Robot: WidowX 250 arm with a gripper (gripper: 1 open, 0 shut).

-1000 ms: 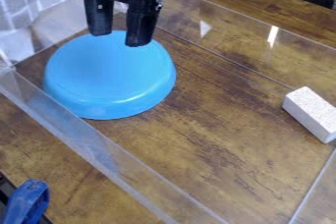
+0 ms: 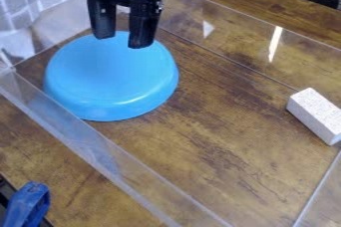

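The black gripper (image 2: 123,30) hangs at the top left of the camera view, above a round blue disc-like object (image 2: 111,84) lying on the wooden floor of a clear-walled enclosure. Its two fingers point down and stand apart, with nothing visible between them. Whether the fingertips touch the blue object's top cannot be told from this angle.
A white speckled block (image 2: 316,116) lies at the right. A blue item (image 2: 27,206) sits outside the clear wall at the lower left. A crumpled clear or white material (image 2: 27,7) is at the upper left. The middle of the wooden floor (image 2: 226,131) is bare.
The gripper has shifted very slightly over the last second. The blue object and white block stay in place.
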